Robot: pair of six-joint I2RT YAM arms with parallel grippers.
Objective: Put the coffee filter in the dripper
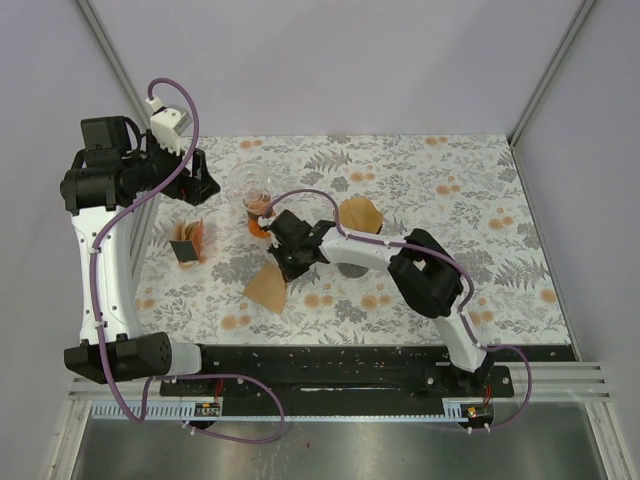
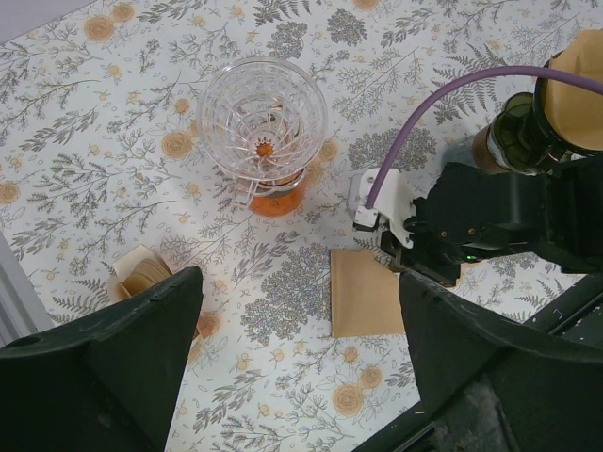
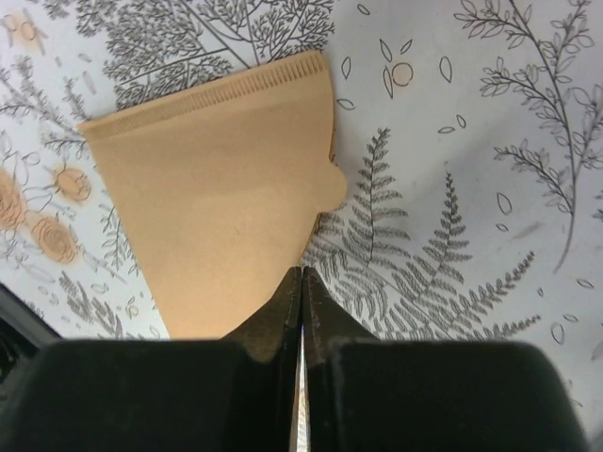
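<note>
The tan coffee filter (image 3: 207, 179) lies flat on the patterned cloth, its crimped edge toward the top of the right wrist view. At the filter's side my right gripper is shut, fingertips together, the filter's edge pinched between them. From above, this arm covers part of the filter (image 1: 267, 288). The clear ribbed dripper (image 2: 262, 118) sits on a vessel with an orange base (image 2: 278, 200), and it looks empty. High at the left, my left gripper (image 1: 200, 180) stands open with bare cloth and objects below it.
A small holder of folded brown filters (image 2: 139, 275) stands left of the dripper. Right of it, under the right arm, is a dark glass container (image 2: 516, 132) with a tan opening. The cloth's back right corner is clear.
</note>
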